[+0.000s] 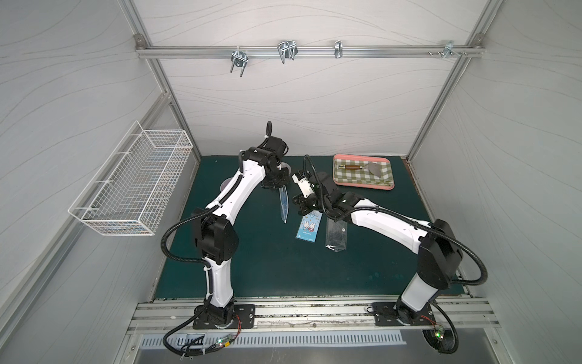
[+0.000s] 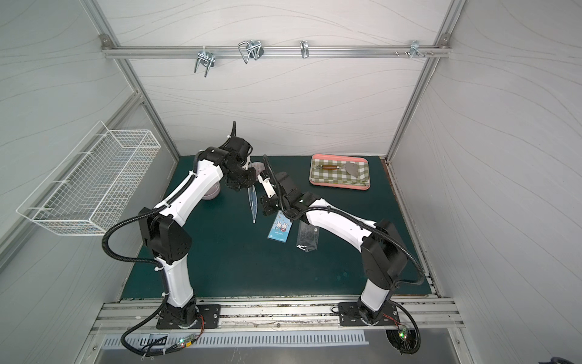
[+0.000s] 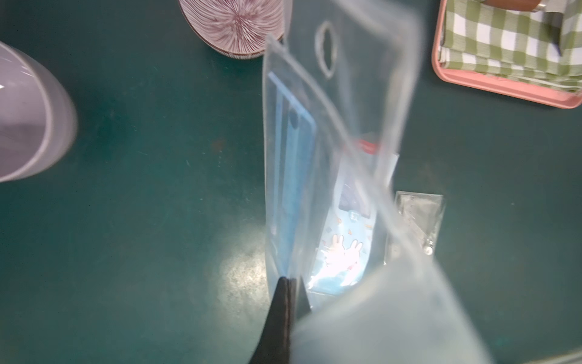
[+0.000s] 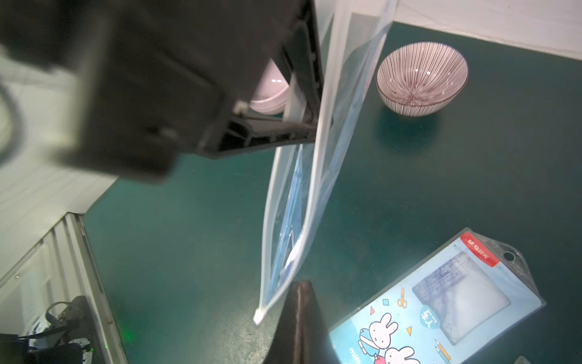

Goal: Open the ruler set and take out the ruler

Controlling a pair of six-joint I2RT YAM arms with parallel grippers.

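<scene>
My left gripper is shut on the clear ruler pouch (image 1: 283, 205), which hangs upright over the middle of the table. Inside the pouch, the blue ruler (image 3: 294, 145) shows through the plastic in the left wrist view. The pouch's upper end spreads apart in that view. My right gripper is shut with nothing between its fingertips. In the right wrist view the pouch edge (image 4: 285, 282) lies outside these fingers, just up and left of them. How near they are in depth is hard to tell.
A blue rabbit-print package (image 4: 388, 309) and a clear empty-looking sleeve (image 1: 336, 235) lie below and beside the right arm. At the back stand a striped bowl (image 4: 422, 79) and a pink tray (image 1: 363, 185) with a checked cloth. The table's front is clear.
</scene>
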